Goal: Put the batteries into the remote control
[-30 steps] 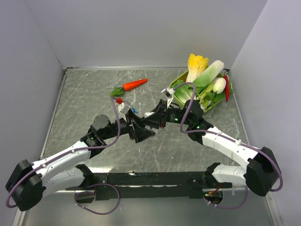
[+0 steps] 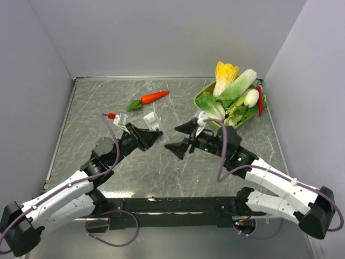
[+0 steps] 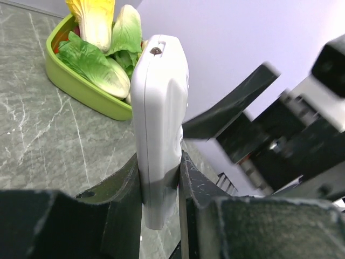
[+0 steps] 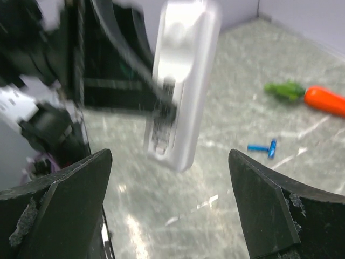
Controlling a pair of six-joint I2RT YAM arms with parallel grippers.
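The white remote control (image 3: 159, 102) stands upright in the left wrist view, clasped between the fingertips of my left gripper. Its battery side faces the right wrist view, where the remote (image 4: 186, 124) is blurred and a dark left finger (image 4: 126, 97) crosses the slot; what the slot holds cannot be made out. Two small blue batteries (image 4: 263, 147) lie touching on the table, and the top view does not show them. My right gripper (image 2: 177, 141) is open just right of the remote, with nothing between its fingers.
An orange carrot (image 2: 154, 96) lies at the back of the grey marble table (image 2: 97, 124). A green basket of vegetables stands at the back right. Both arms are close together over the table's middle; the front left of the table is clear.
The right gripper has opened, come off the remote and drawn back toward the front. My left gripper has moved left with the remote, which now shows more fully from above.
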